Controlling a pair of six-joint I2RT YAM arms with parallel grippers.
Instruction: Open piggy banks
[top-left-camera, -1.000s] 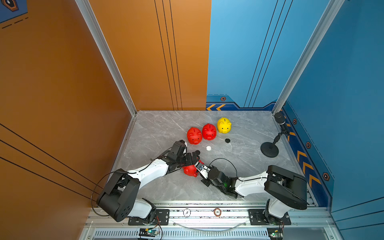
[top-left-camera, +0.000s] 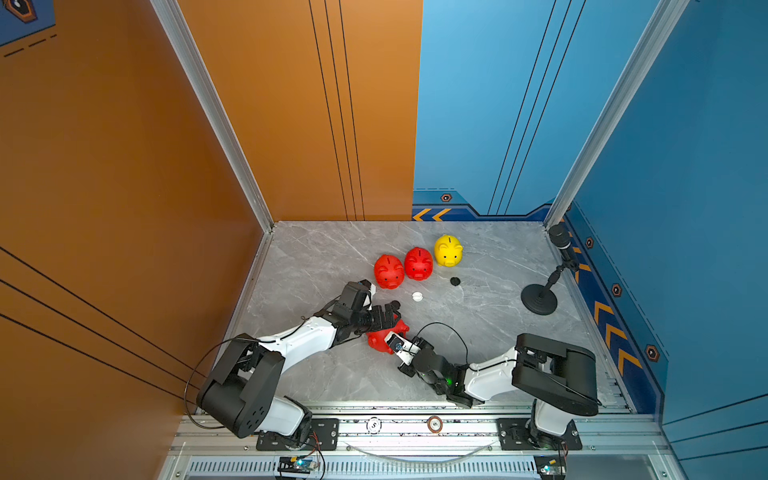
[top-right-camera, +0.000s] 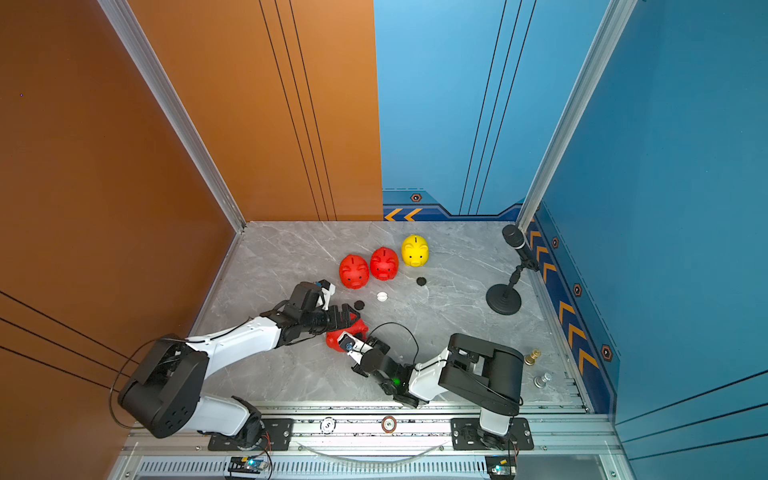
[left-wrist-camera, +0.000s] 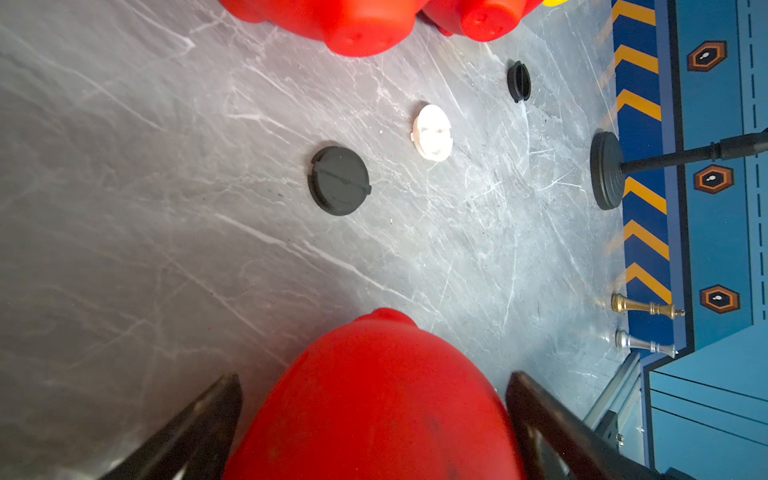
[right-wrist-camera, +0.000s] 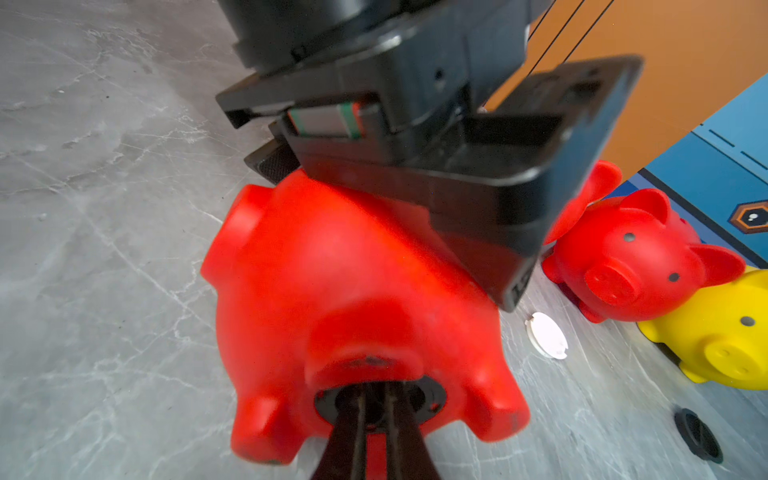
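Observation:
A red piggy bank lies tipped on the table with its underside toward my right gripper. That gripper's narrow fingers are at the dark-rimmed bottom opening, close together; how far open they are is unclear. My left gripper stands open around the same bank's body in the left wrist view. Two more red piggy banks and a yellow one stand upright behind. Loose on the table lie a black plug, a white plug and a smaller black plug.
A black stand occupies the right side of the table. A gold chess piece and a silver one stand at the right front. The back left of the table is clear.
My right arm has moved a little toward the front left, its gripper now lower against the bank. The left arm has barely moved.

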